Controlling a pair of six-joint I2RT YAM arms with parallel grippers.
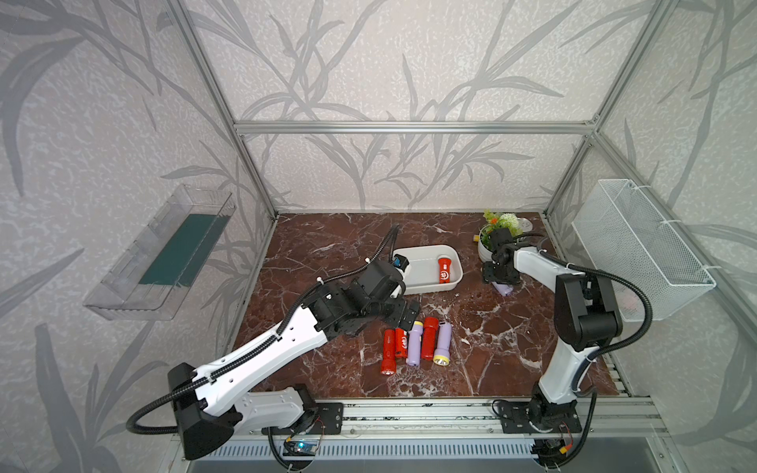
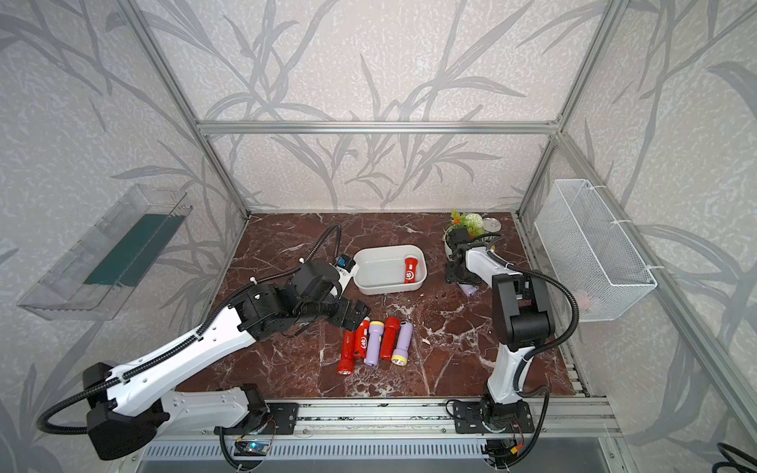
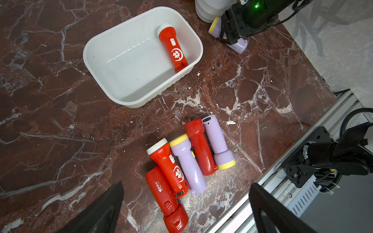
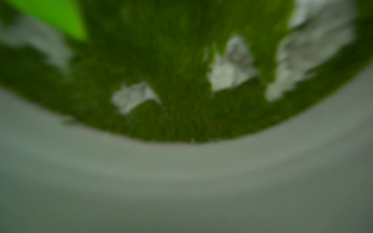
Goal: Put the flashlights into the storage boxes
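A white box holds one red flashlight. In front of it lies a row of red flashlights and lilac flashlights. My left gripper stands open over this row, nothing between its fingers. My right gripper is down at the right, beside a white flowerpot, over a lilac flashlight lying there. The right wrist view is blurred, filled by the pot's rim and green foliage, so its fingers are hidden; it is open, around or just above that flashlight.
A clear tray hangs at the left wall and a white mesh basket at the right. Plants stand at the back right. The back left of the marble table is clear.
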